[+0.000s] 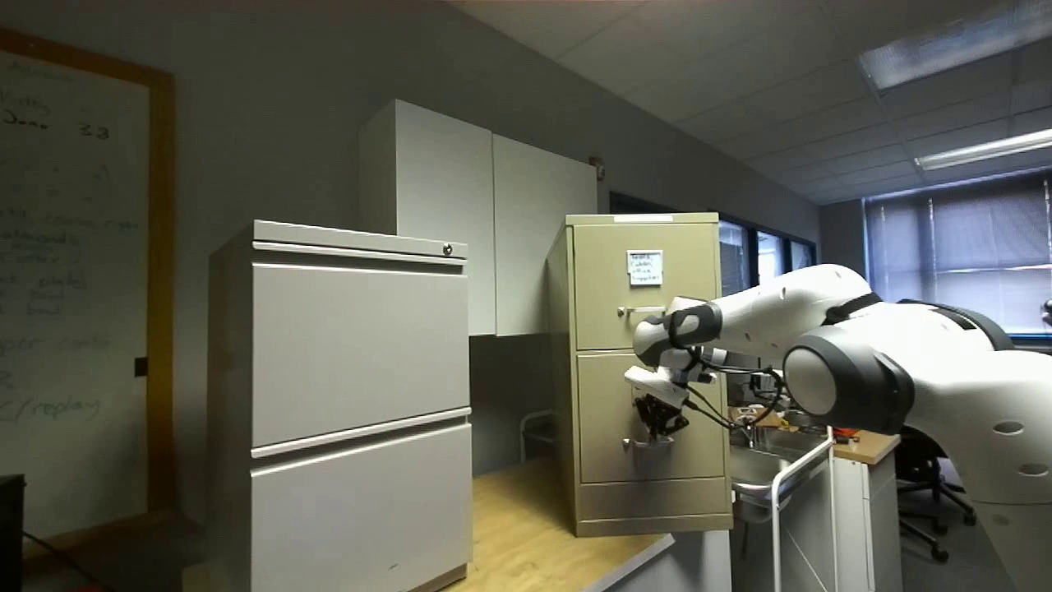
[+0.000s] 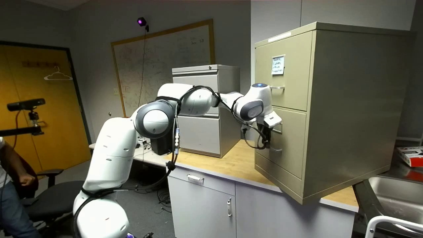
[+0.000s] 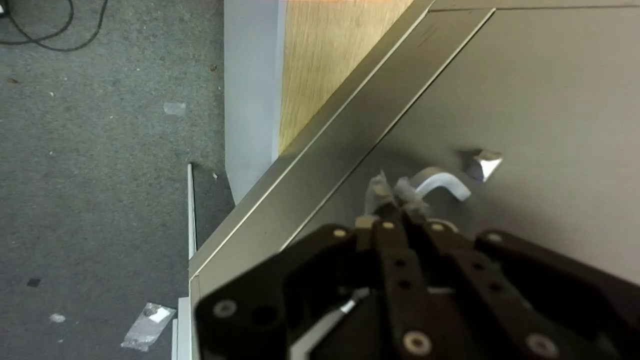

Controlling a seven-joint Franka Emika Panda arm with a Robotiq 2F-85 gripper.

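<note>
A tan filing cabinet stands on the wooden counter, its drawers flush with the front. On the lower drawer is a curved metal handle, with a small latch knob beside it. My gripper is at this handle, pointing down along the drawer front. Its fingertips, wrapped in something pale, are close together, and one overlaps the near end of the handle. Whether the handle lies between them is hidden. In exterior view 2 the dark gripper covers part of the lower drawer's front.
A grey two-drawer cabinet stands to the left on the counter. Beyond the tan cabinet's right side are a sink and a white rail. Open floor lies in front of the counter.
</note>
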